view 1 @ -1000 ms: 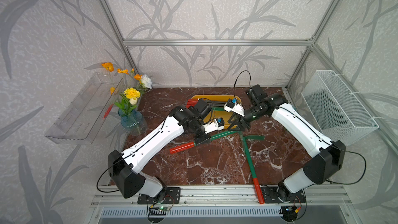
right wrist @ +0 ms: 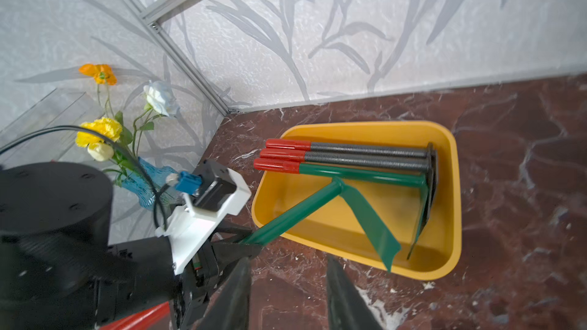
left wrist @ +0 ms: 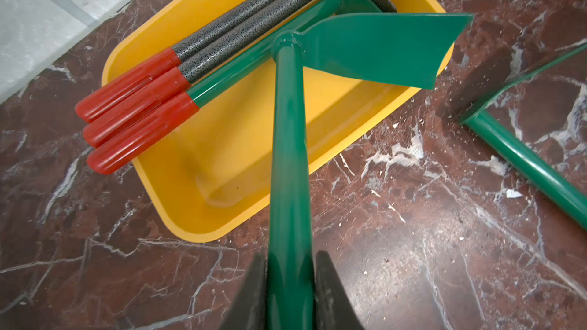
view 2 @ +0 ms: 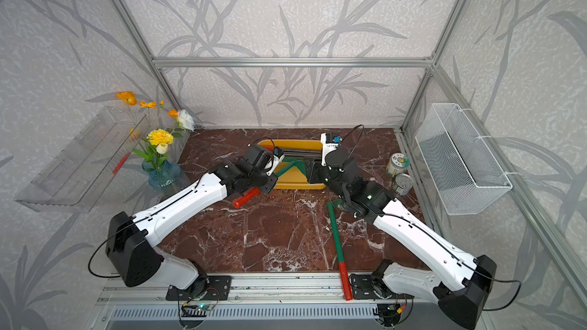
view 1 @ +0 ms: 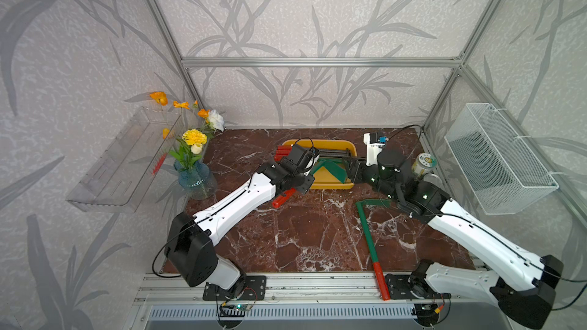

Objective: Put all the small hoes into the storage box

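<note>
A green hoe with a red grip slants across the front of the yellow storage box (right wrist: 457, 220). My left gripper is shut on its green shaft, a finger against each side. The hoe's head (left wrist: 385, 47) lies over the inside of the box; whether it touches the tools below cannot be told. Its red grip (view 1: 283, 199) sticks out over the table at the front left. My right gripper is open and empty, its fingers spread, at the right side of the box.
Several red-handled tools (right wrist: 367, 160) lie along the back of the box. Another green hoe (view 1: 367, 232) lies on the table at the front right. Two cans (view 2: 398, 163) stand at the right; a flower vase (view 1: 197, 180) is at the left. The front middle is bare.
My left gripper has carried the hoe back and turned it, so its head passed from before the box to over it. The right gripper has moved slightly and its wrist has turned.
</note>
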